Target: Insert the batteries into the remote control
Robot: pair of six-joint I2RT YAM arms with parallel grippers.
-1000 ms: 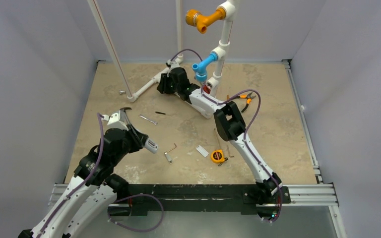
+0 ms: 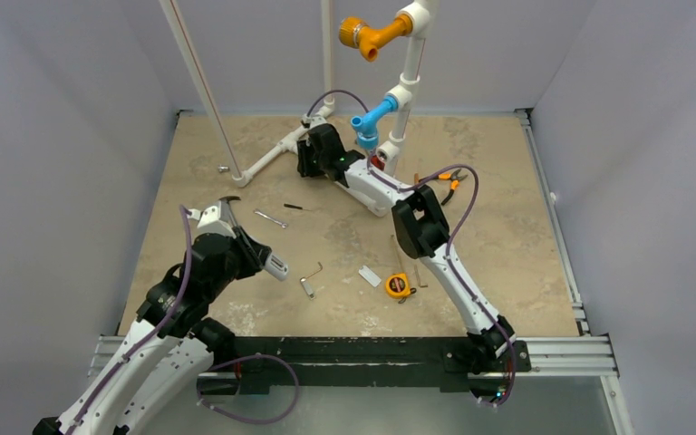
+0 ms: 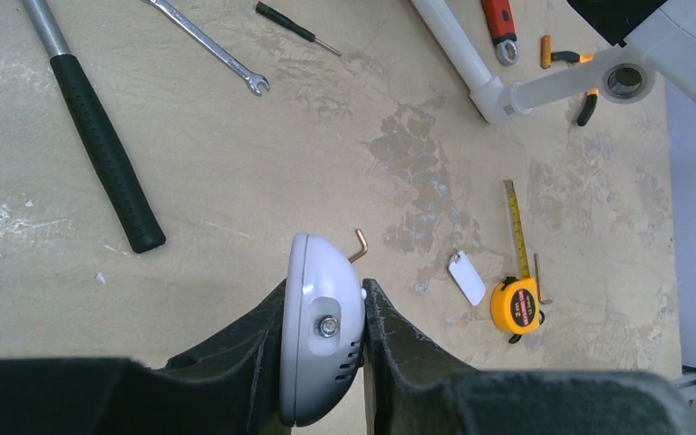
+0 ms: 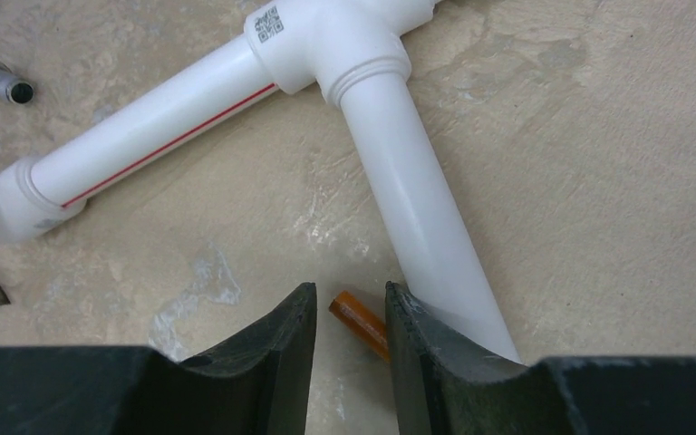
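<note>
Held over the front left of the table is the white remote control point(image 2: 276, 266), with my left gripper point(image 2: 261, 256) shut on it. In the left wrist view its rounded end point(image 3: 323, 308) points up between the fingers. A white cover plate point(image 2: 369, 275) lies apart on the table. At the back, beside the white pipes, my right gripper is open. An orange-brown cylinder point(image 4: 360, 323), possibly a battery, shows in the gap between its fingertips, apart from the left one and partly hidden by the right one.
A white pipe point(image 4: 426, 199) runs close by the right fingers. Hammer point(image 3: 109, 154), wrench point(image 2: 271, 218), screwdriver point(image 2: 296, 207), tape measure point(image 2: 398, 285) and pliers point(image 2: 454, 184) lie about. Another orange-brown cylinder point(image 3: 546, 52) lies near the pliers. The table's right side is mostly bare.
My right gripper has shifted slightly to the right in the top view. The left arm and the remote have stayed put.
</note>
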